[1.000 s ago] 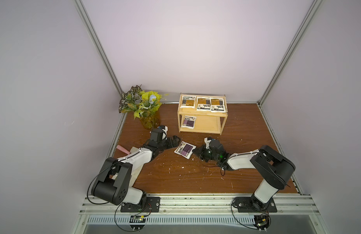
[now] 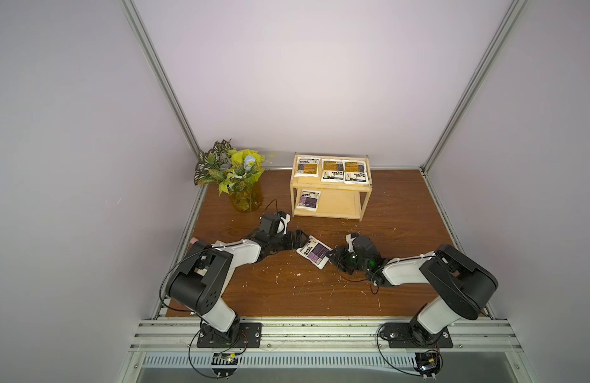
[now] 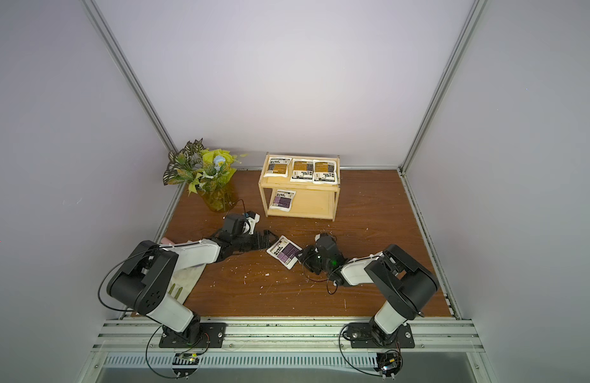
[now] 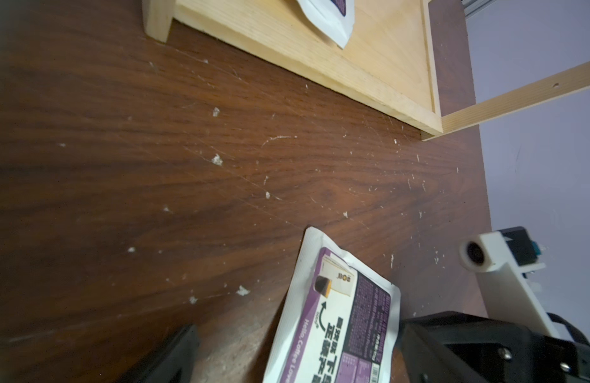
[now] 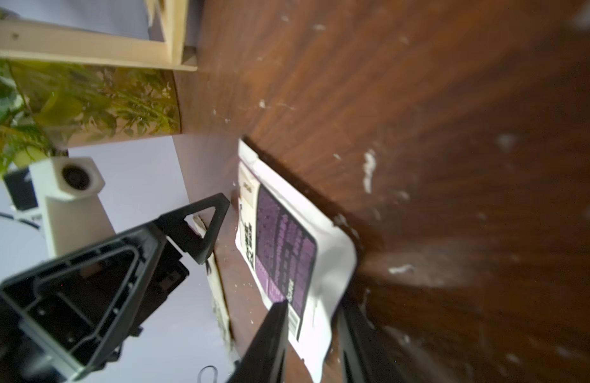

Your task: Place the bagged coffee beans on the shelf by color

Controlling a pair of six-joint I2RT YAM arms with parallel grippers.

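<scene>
A purple-labelled white bag of beans [image 2: 313, 251] [image 4: 333, 319] lies on the table between my grippers. My left gripper [image 2: 300, 239] is at the bag's upper left, its fingers spread in the left wrist view. My right gripper [image 2: 332, 258] is low at the bag's right edge, fingers part apart; whether they pinch it is unclear. On the wooden shelf, three orange-labelled bags [image 2: 332, 169] lie on the upper tier and a purple-labelled bag [image 2: 308, 200] lies at the left of the lower tier.
A vase of leaves and flowers [image 2: 237, 175] stands left of the shelf [image 2: 342, 207]. A pale cloth [image 3: 186, 281] lies under the left arm. The lower tier's right part and the table right of the shelf are clear.
Over the last second the bag and my right gripper moved right. My left gripper has moved right and down toward the bag.
</scene>
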